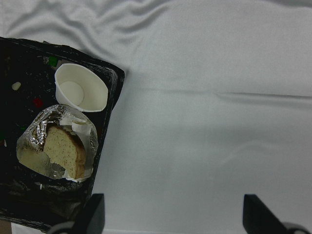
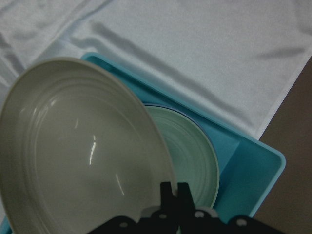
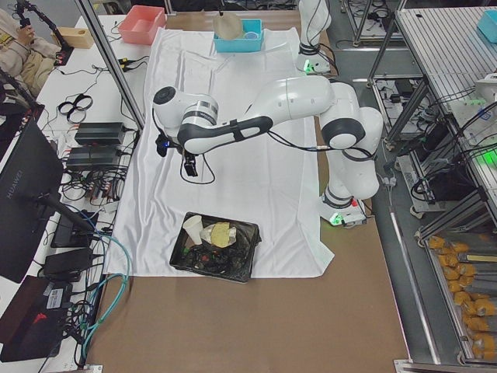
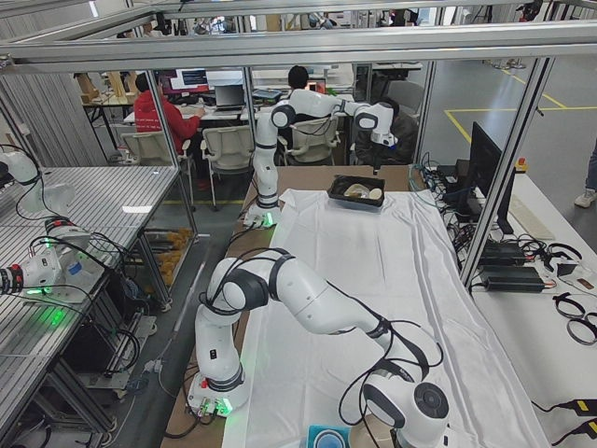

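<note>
A cream plate (image 2: 83,146) is in my right gripper, which is shut on its rim and holds it over a blue bin (image 2: 253,175) with a green plate (image 2: 190,151) inside. My left gripper stands open over the cloth, nothing between its fingers. Beside it, a black tray (image 1: 24,195) holds a white cup (image 1: 80,87) and a slice of bread (image 1: 63,151) on crumpled foil (image 1: 34,156), with small scraps around them.
The white cloth (image 3: 233,171) is clear between tray and bin. A pink bin (image 3: 142,23) sits on the left side table among cables, devices and a monitor (image 3: 27,202).
</note>
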